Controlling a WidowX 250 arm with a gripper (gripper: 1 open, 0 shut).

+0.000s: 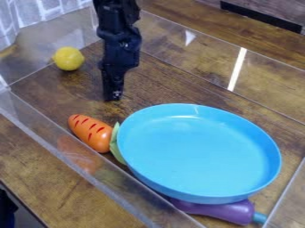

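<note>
My black gripper [113, 89] hangs over the wooden floor of the clear-walled bin, pointing down, its tips low and shut with nothing visible between them. A yellow lemon [68, 58] lies to its upper left. An orange toy carrot [91, 131] lies below it, beside a large blue plate [199, 150]. A purple eggplant [220, 211] is partly hidden under the plate's front edge.
The carrot's pale green leafy top touches the plate's left side. Clear bin walls run along the front left. Bare wood [215, 76] is open at the upper right.
</note>
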